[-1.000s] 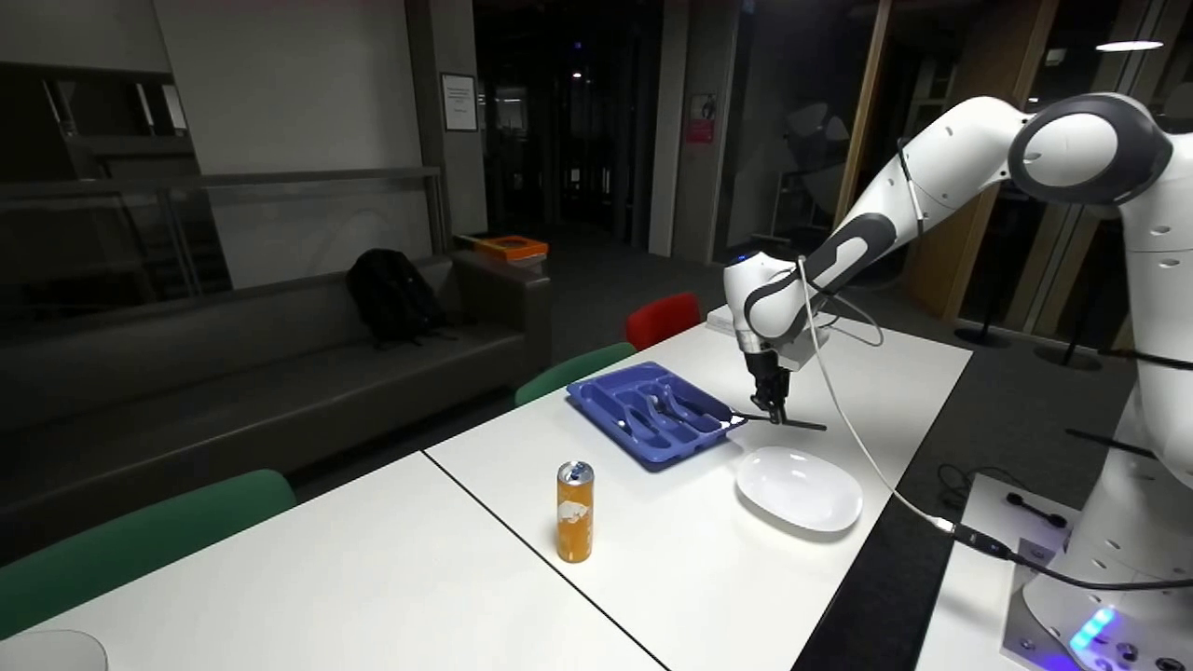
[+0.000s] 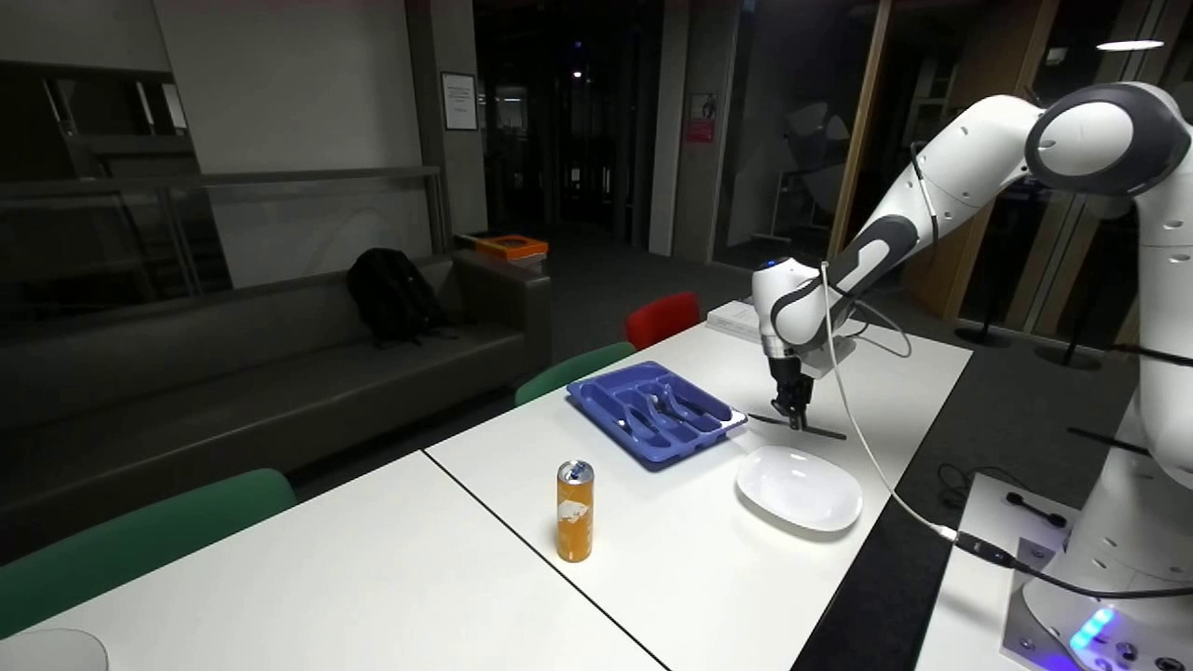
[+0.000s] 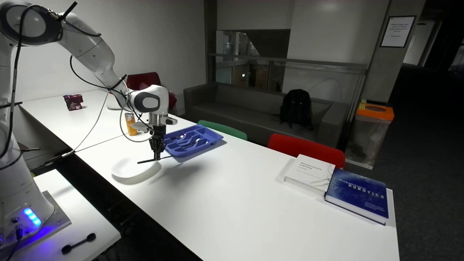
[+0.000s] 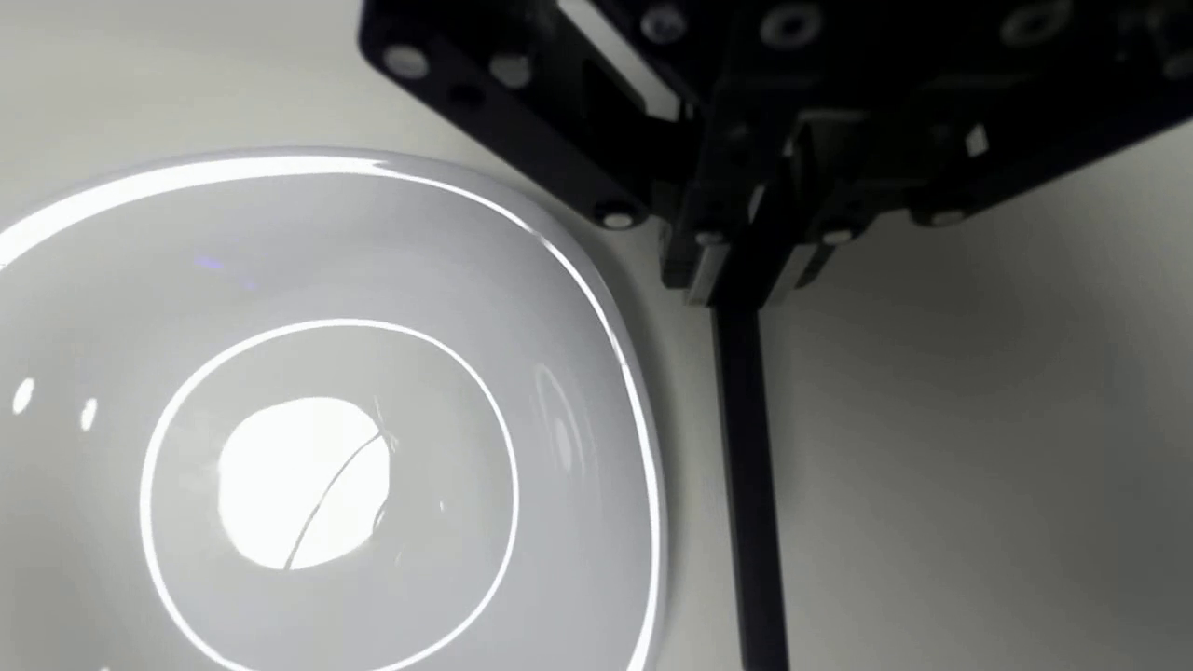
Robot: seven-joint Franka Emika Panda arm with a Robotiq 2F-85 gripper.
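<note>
A thin black stick-like utensil (image 4: 749, 481) runs down from between my fingertips in the wrist view. My gripper (image 2: 796, 424) is shut on it, pointing down, with the stick lying roughly level and jutting out on both sides. A white plate (image 2: 800, 490) sits on the table nearer the edge; the stick passes beside its rim in the wrist view. In exterior view 2, the gripper (image 3: 157, 158) appears at the plate's far right side. The blue cutlery tray (image 2: 651, 457) holds several utensils.
An orange can (image 2: 575, 514) stands upright near the table seam. Two books, one white (image 3: 309, 172) and one blue (image 3: 357, 193), lie at the table's far end. Open white tabletop (image 3: 243, 195) stretches between gripper and books. A white cable (image 2: 856, 419) hangs beside the arm.
In exterior view 1, my gripper has moved right, away from the blue tray, carrying the black utensil along. Plate, tray and can have stayed put.
</note>
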